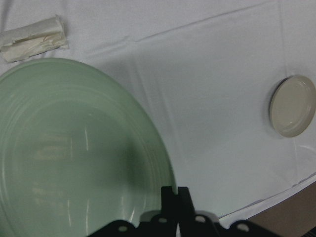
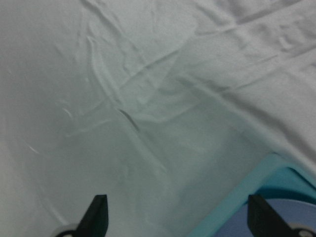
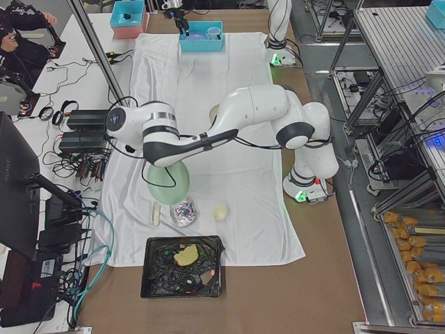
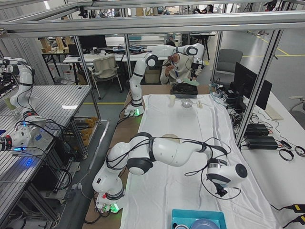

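A green plate [image 1: 79, 148] is held at its rim by my left gripper, which is shut on it; in the camera left view it hangs over the white cloth, partly behind the left arm. A beige dish [image 1: 292, 106] lies on the cloth. My right gripper is open, above the cloth beside a blue bin [image 2: 264, 173] holding a blue plate [image 2: 281, 207].
A black tray [image 3: 160, 278] with a yellow item sits at the front edge. A foil bowl [image 3: 183, 212], a cream cup [image 3: 220, 211] and a pale wrapped strip [image 3: 155, 213] lie behind it. The cloth's middle is largely clear.
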